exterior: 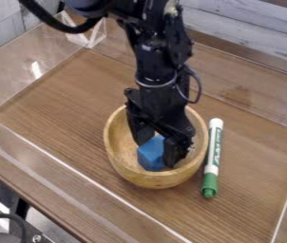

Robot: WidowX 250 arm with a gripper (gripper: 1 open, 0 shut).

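My black gripper (157, 133) reaches down into a tan bowl (121, 161) in the middle of the table, its fingers around a blue block (153, 158) on the bowl's floor. Whether the fingers grip the block or stand apart from it is hard to tell, as the dark arm hides part of it.
A green and white marker (214, 157) lies just right of the bowl. The wooden table (57, 114) is clear to the left, with raised edges at the left and back. A clear plastic bracket (93, 28) is at the back left.
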